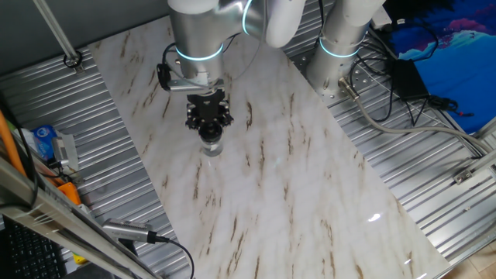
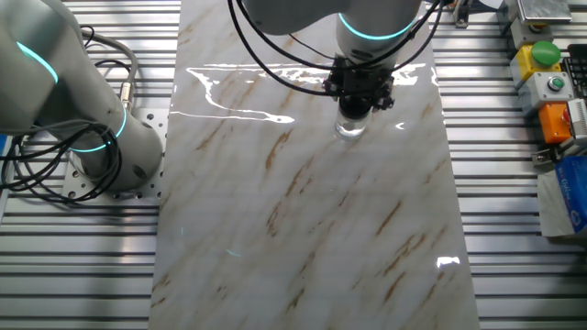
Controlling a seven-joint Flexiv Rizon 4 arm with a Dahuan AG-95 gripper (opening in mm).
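My black gripper (image 1: 209, 125) points down over the marble-patterned board (image 1: 263, 178), towards its left side in exterior view 1. Directly beneath the fingers is a small clear container (image 1: 211, 147) with a dark upper part. From the other side, in exterior view 2, the gripper (image 2: 356, 99) stands over the same clear container (image 2: 349, 129), close to the board's far right. The fingers hide most of its dark top. Whether they press on it or only surround it cannot be made out.
The rest of the board (image 2: 303, 238) is bare. The arm's base (image 1: 329, 70) stands beside it with loose cables. Push-button boxes (image 2: 543, 87) and a blue packet (image 2: 573, 192) lie off the board. A silver cylindrical device (image 1: 128, 231) with a cable sits near the board's edge.
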